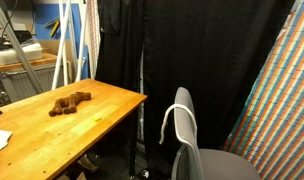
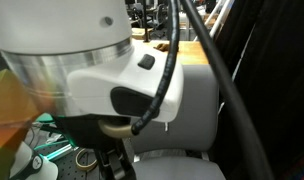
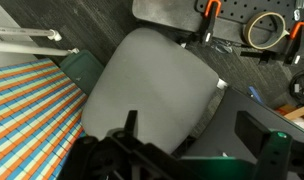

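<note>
In the wrist view my gripper stands open. Its dark fingers point(image 3: 121, 132) are spread wide, and nothing shows between them. Beneath it lies the grey seat of an office chair point(image 3: 152, 85). The second exterior view has the white arm point(image 2: 92, 60) large in front of the chair's backrest point(image 2: 187, 95); the gripper there is only partly visible. A white strap point(image 1: 170, 120) hangs looped over the top of the chair back in the first exterior view. A brown plush toy point(image 1: 70, 102) lies on the wooden table point(image 1: 97, 125), away from the chair.
A roll of tape point(image 3: 262, 30) and orange-handled clamps point(image 3: 297, 40) sit at the wrist view's upper right. Black curtain point(image 1: 212, 60) and striped cloth point(image 1: 282, 100) close off the space behind the chair. White paper point(image 1: 0, 139) lies at the table's left edge.
</note>
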